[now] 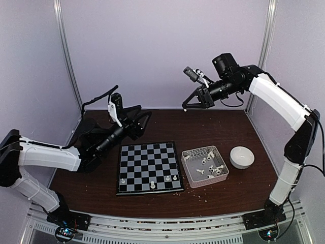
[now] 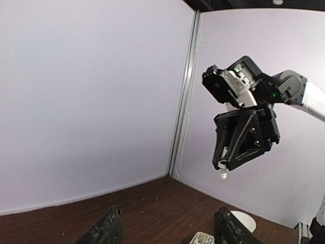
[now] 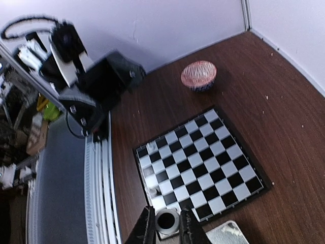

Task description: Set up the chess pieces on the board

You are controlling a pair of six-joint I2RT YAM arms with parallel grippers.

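The chessboard (image 1: 147, 162) lies mid-table with several white pieces along its near rows. To its right, a clear box (image 1: 205, 180) holds many loose white pieces. My right gripper (image 1: 185, 105) is raised high above the back of the table, shut on a white chess piece that points downward; in the right wrist view its round dark base (image 3: 167, 220) shows between the fingertips. My left gripper (image 1: 144, 116) hangs over the back left of the board, its fingers apart with nothing seen between them.
A white bowl (image 1: 241, 157) stands right of the box. A reddish bowl (image 3: 198, 76) sits at the left of the table, mostly hidden in the top view. The back of the table is clear.
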